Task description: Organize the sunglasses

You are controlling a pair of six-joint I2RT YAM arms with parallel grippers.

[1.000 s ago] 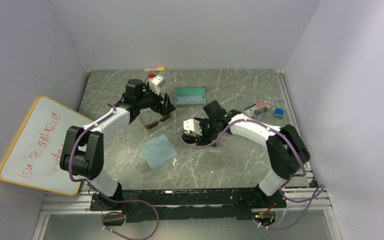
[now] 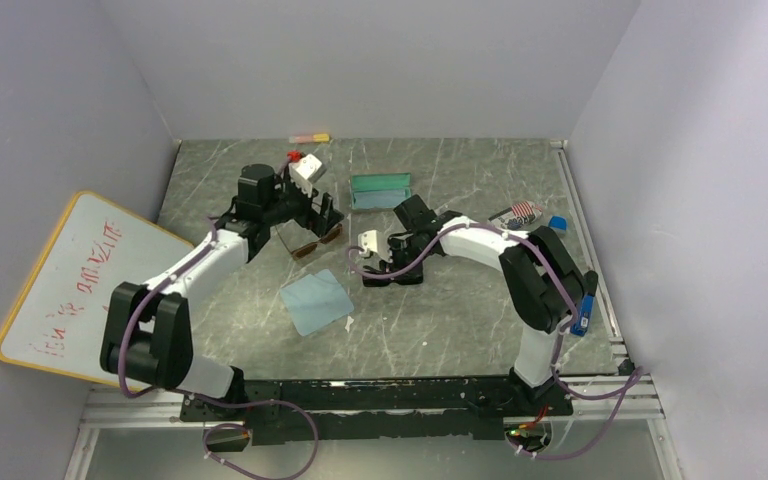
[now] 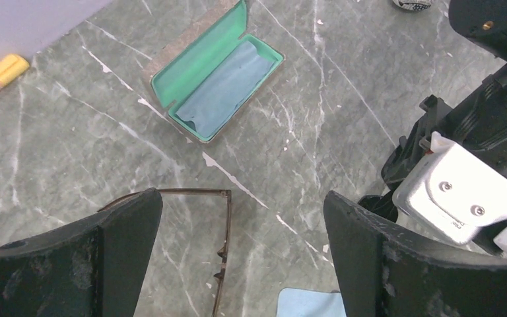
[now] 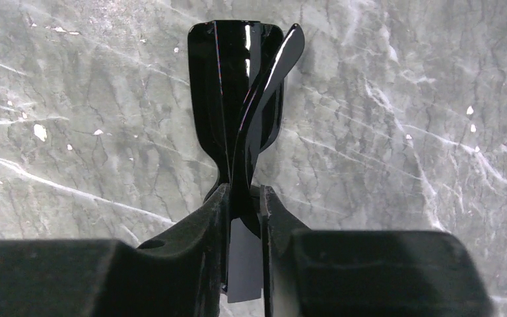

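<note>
Black sunglasses [image 4: 237,99] with folded temples lie on the table below my right gripper, which is shut on them. My open left gripper hangs above brown sunglasses [image 2: 305,249], whose temples are spread. A green case [image 3: 191,66] stands open at the back middle with a grey-blue cloth [image 3: 228,86] inside. Another pale blue cloth [image 2: 316,300] lies flat in front of the brown sunglasses.
A whiteboard [image 2: 80,290] lies along the left side. A pink-and-yellow item [image 2: 310,138] is at the back edge. A flag-patterned item [image 2: 520,213] and a blue block [image 2: 558,222] sit at the right.
My right arm has shifted left and slightly back over the black sunglasses. The left arm has drawn a little to the left.
</note>
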